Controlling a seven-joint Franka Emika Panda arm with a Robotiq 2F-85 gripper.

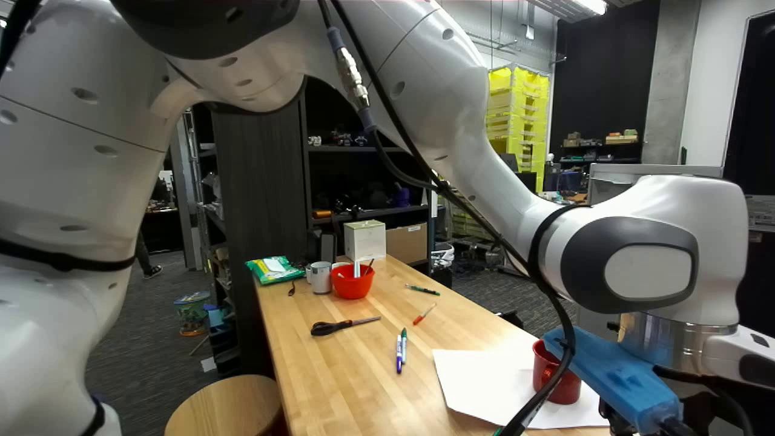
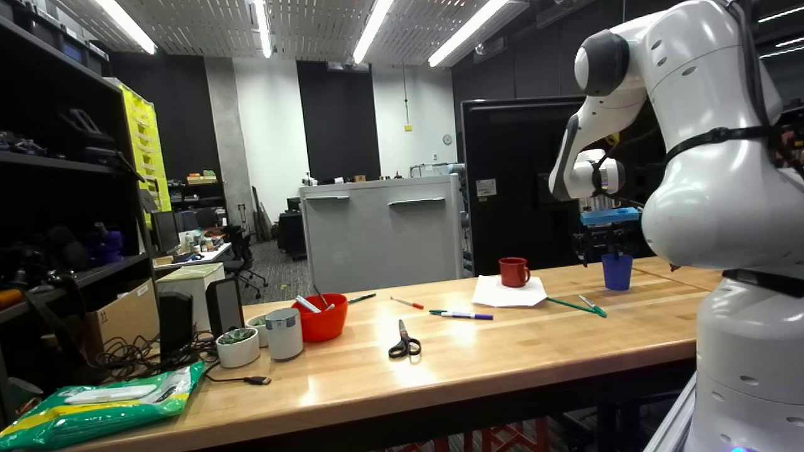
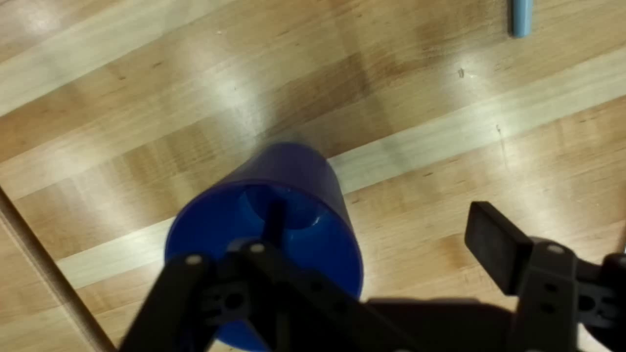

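The blue cup (image 3: 296,161) stands upright on the wooden table (image 2: 520,339), near the robot base, and in exterior view 2 the same cup (image 2: 617,272) sits just under the hand. My gripper is open, with its fingers wide apart. One finger (image 3: 274,226) overlaps the cup's mouth; whether its tip is inside or only above is hard to tell. The other fingertip (image 3: 490,240) is out to the right of the cup, over bare wood. Nothing is gripped. In exterior view 1 the fingers are mostly hidden behind the cable and frame edge.
A red mug (image 2: 514,272) rests on white paper (image 2: 494,292). Green pens (image 2: 592,307), markers (image 2: 461,315), scissors (image 2: 405,343) and a red bowl (image 2: 324,320) are spread along the table. Bare wood surrounds the blue cup.
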